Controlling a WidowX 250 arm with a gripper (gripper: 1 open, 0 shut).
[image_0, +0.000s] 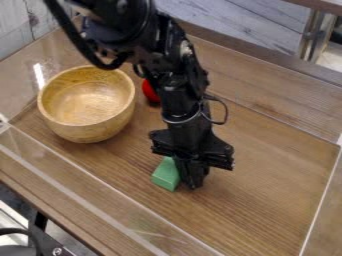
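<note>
The black gripper is down low at the middle of the wooden table, shut, its tip beside a green block. The block is partly hidden behind the gripper's left side; whether they touch is hard to tell.
A yellow-orange bowl sits at the left. A red round object is behind the arm, mostly hidden. The right side and front of the table are clear.
</note>
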